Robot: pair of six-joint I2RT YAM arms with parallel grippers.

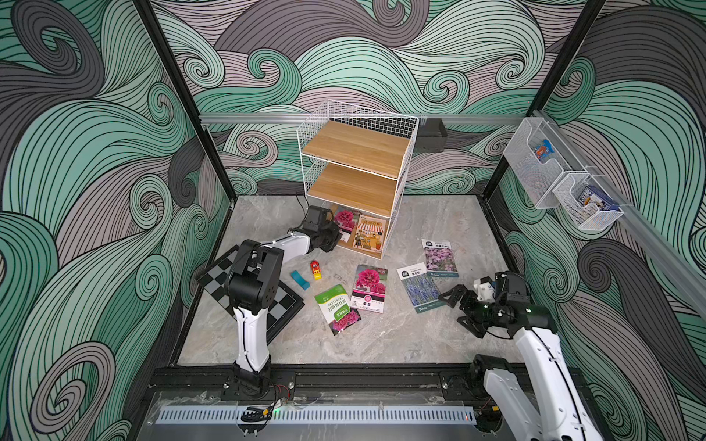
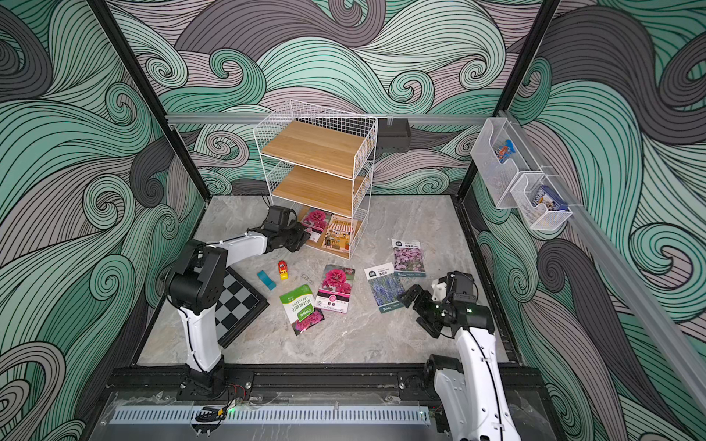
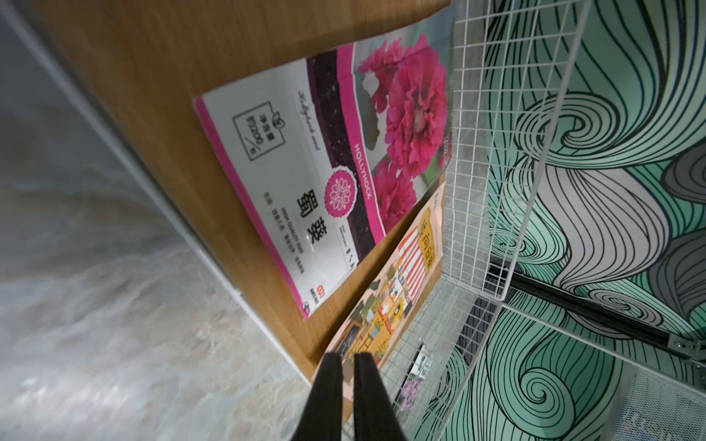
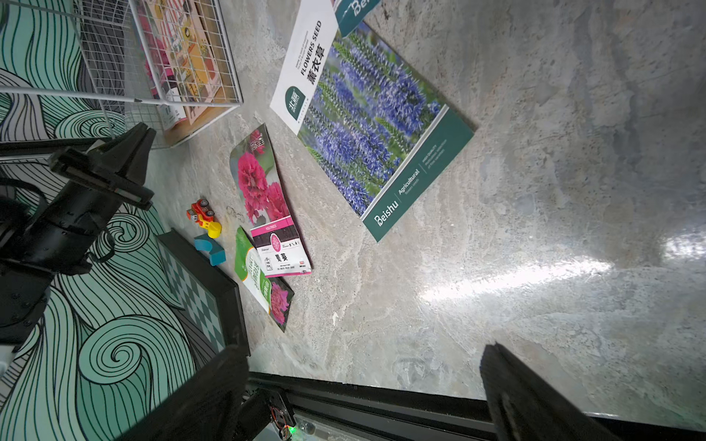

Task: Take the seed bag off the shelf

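On the bottom wooden board point(image 3: 110, 66) of the white wire rack lie two seed bags: a pink Hollyhock bag point(image 3: 323, 176) and, to its right, a bag with a shop picture point(image 1: 369, 232). My left gripper is shut, nothing visible between its fingers, at the front left of that board beside the Hollyhock bag, apart from it as far as shows. My right gripper stands open over the bare surface at the front right, near a lavender seed bag point(image 4: 375, 125).
Several more seed bags point(image 1: 367, 286) lie in front of the rack, beside a toy car point(image 1: 315, 269) and a blue block point(image 1: 299, 279). A checkered board point(image 2: 235, 301) is at the left. Wire baskets point(image 1: 529, 161) hang on the right. The front right surface is fairly clear.
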